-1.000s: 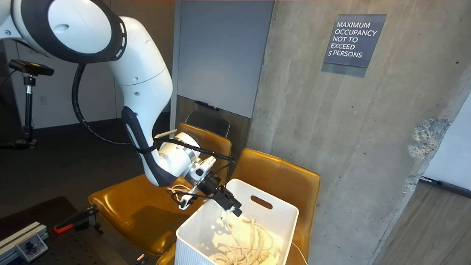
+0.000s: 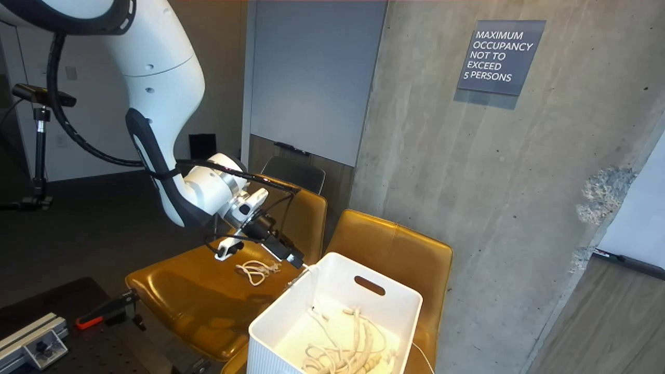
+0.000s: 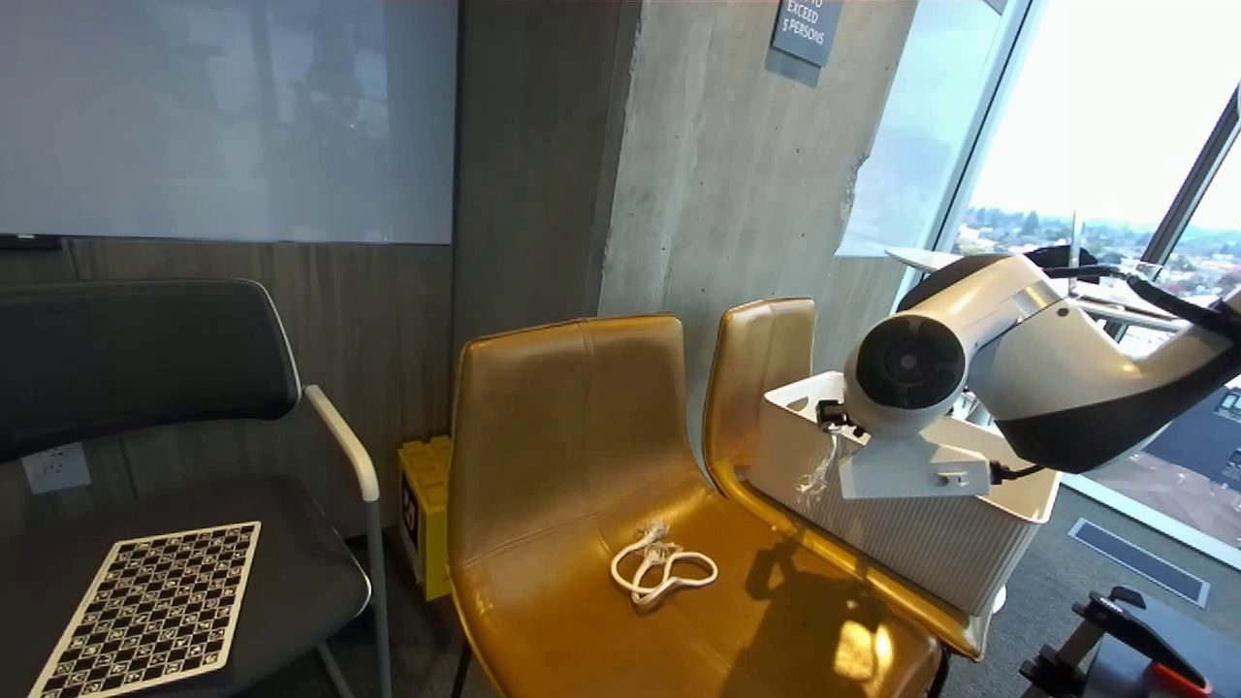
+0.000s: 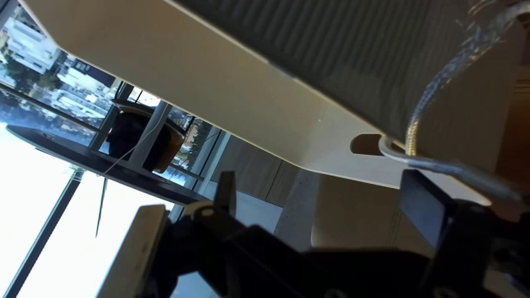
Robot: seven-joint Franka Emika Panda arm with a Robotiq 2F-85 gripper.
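My gripper (image 2: 296,258) hangs over the near left rim of the white box (image 2: 368,273), its fingers apart. In the wrist view nothing sits between the fingers. A pale rope (image 4: 437,82) passes beside the right finger, on its outer side; whether it touches the finger I cannot tell. In exterior view 2 its frayed end (image 3: 821,463) dangles outside the box, below the gripper. Several ropes (image 2: 356,349) lie tangled on the box floor. Another looped rope (image 3: 663,570) rests on the seat of the tan chair (image 3: 570,430).
The box stands on a second tan chair (image 2: 399,240) against the concrete wall. A black chair (image 3: 140,361) holds a patterned board (image 3: 163,605). A clamp (image 2: 106,308) sits at the table edge in front.
My arm has moved left and up, from over the inside of the box to its near left rim. The rope on the chair is less covered by the arm now.
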